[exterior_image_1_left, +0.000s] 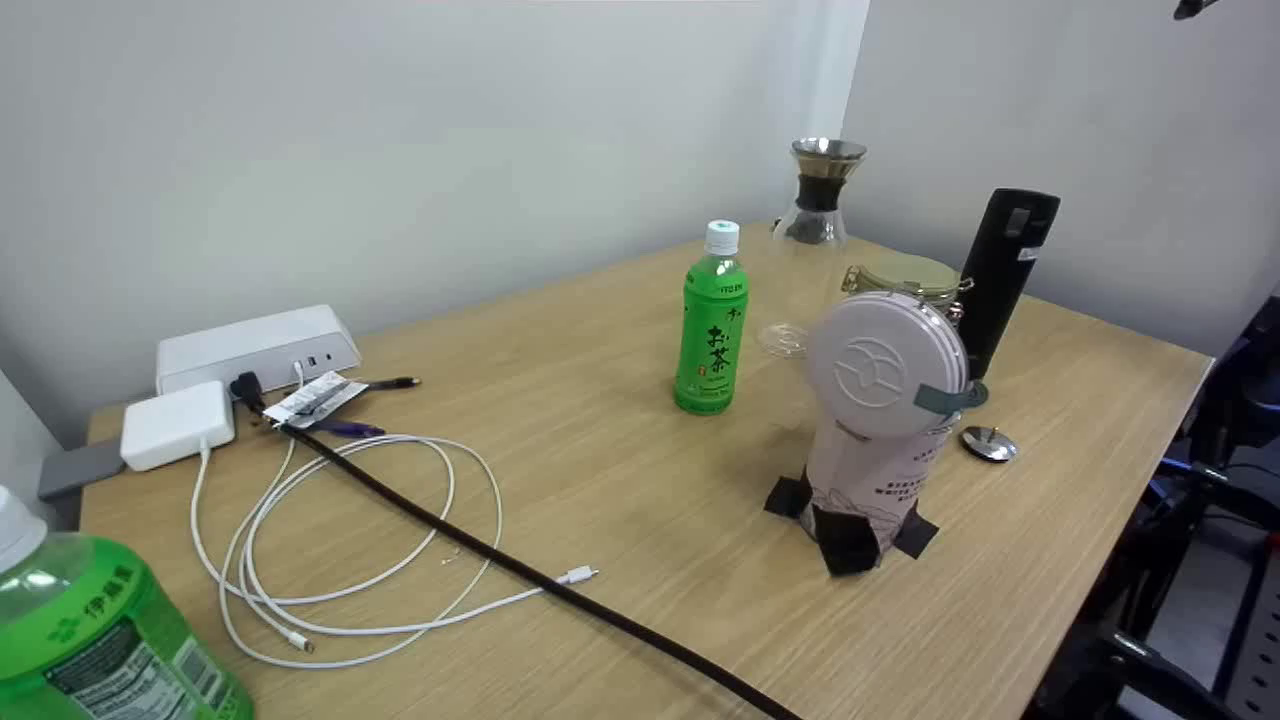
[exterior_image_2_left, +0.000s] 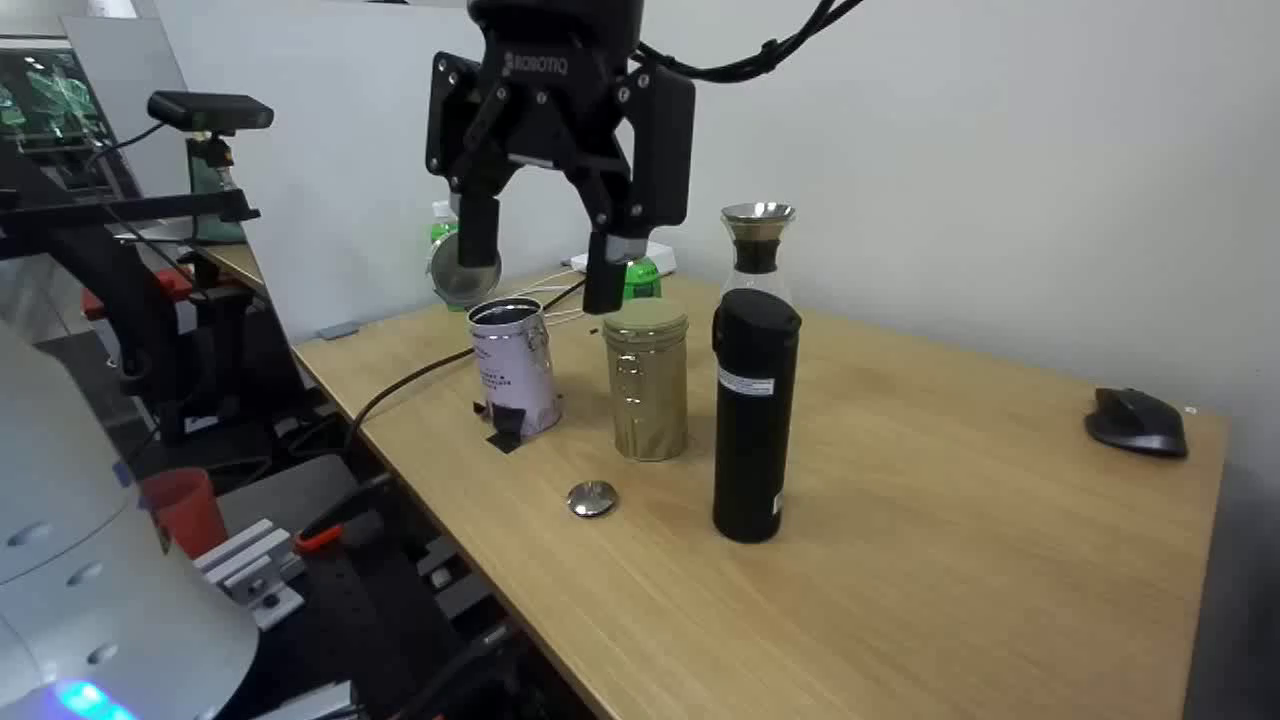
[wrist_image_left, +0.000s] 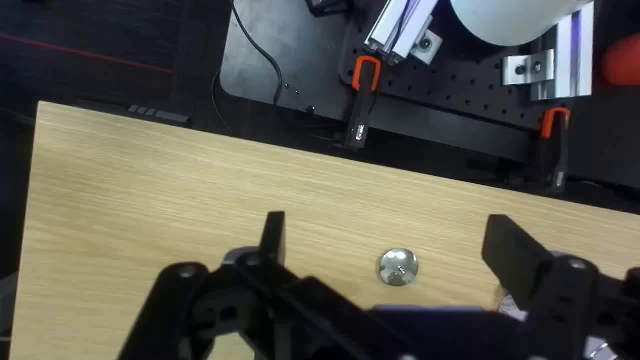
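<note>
Above the table hangs my gripper (exterior_image_2_left: 546, 270), its fingers spread wide with nothing between them. In the wrist view, a small round silver lid (wrist_image_left: 398, 267) lies on the tabletop, seen through the gap between the fingers. A pink canister (exterior_image_2_left: 519, 372) stands with its hinged lid (exterior_image_2_left: 464, 270) swung up; black tape patches sit round its base. Beside it is a closed gold canister (exterior_image_2_left: 649, 384) with a wire clasp. A tall black flask (exterior_image_2_left: 753, 420) stands upright close by. Only a tiny dark tip of the arm shows in exterior view 1.
Green tea bottles (exterior_image_1_left: 711, 336) and a glass coffee maker (exterior_image_1_left: 816, 198) stand on the table. White cables (exterior_image_1_left: 396, 588) and a black cord (exterior_image_1_left: 624, 618) cross its left part. A mouse (exterior_image_2_left: 1136, 422) sits far right; the table is clear before it.
</note>
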